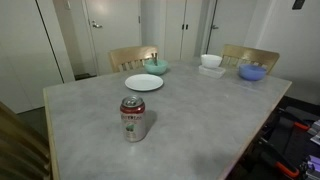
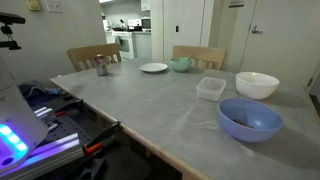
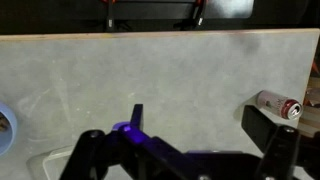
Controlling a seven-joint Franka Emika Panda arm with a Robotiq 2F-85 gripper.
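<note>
My gripper is open above the grey table, with bare tabletop between its fingers. To its right in the wrist view lies the soda can (image 3: 278, 104), well apart from the fingers. Exterior view 1 shows that can (image 1: 133, 118) standing upright near the front left of the table; in exterior view 2 the can (image 2: 101, 66) is at the far left. A white plate (image 1: 144, 82), a green bowl (image 1: 156, 67), a white bowl (image 1: 211, 61) and a blue bowl (image 1: 252, 73) rest farther along the tabletop.
A clear plastic container (image 2: 211, 89) sits beside the blue bowl (image 2: 249, 120) and the white bowl (image 2: 257, 86). Chairs (image 2: 198, 58) stand around the table. Its middle (image 2: 160, 95) is bare. What the green bowl holds is unclear.
</note>
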